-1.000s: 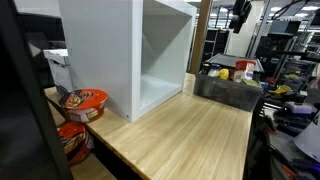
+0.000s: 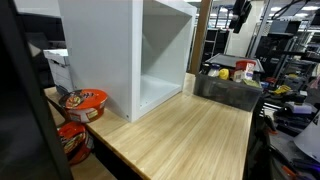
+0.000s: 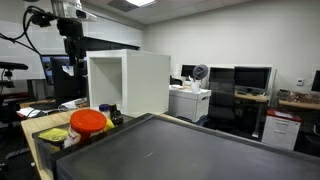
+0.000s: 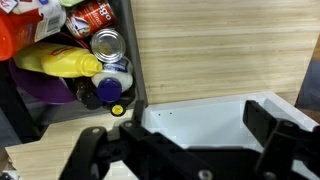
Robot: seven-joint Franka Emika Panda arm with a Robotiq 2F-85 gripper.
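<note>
High above the table my gripper stands open, clear of everything below it. In the wrist view its dark fingers are spread wide, with nothing held between them. A grey bin full of groceries sits at the table's far end. From above, the bin shows a yellow bottle, a red can, a can with a silver top and several dark-capped jars. A white open-fronted box stands on the table; its rim lies partly behind the fingers in the wrist view.
Two red bowls, one upper and one lower, are outside the box's closed side. A red-topped tub is close to the second exterior camera. Bare wood lies in front of the box.
</note>
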